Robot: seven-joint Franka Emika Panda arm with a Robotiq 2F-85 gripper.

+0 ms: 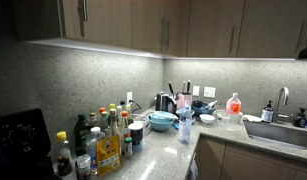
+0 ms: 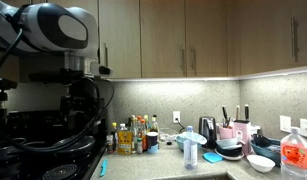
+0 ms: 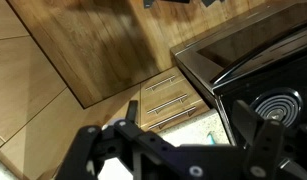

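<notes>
In the wrist view my gripper stands open, its dark fingers spread left and right with nothing seen between them. Beyond them are the wooden floor, cabinet drawers and a stove with a coil burner. In exterior view 2 the white and black arm hangs at the left over the stove; its fingers are too dark to make out there. A clear bottle stands upright on the counter, well away from the arm.
Several sauce and oil bottles crowd the counter by the stove. Blue bowls, a knife block and a large jug stand further along, before the sink. Cabinets overhang the counter.
</notes>
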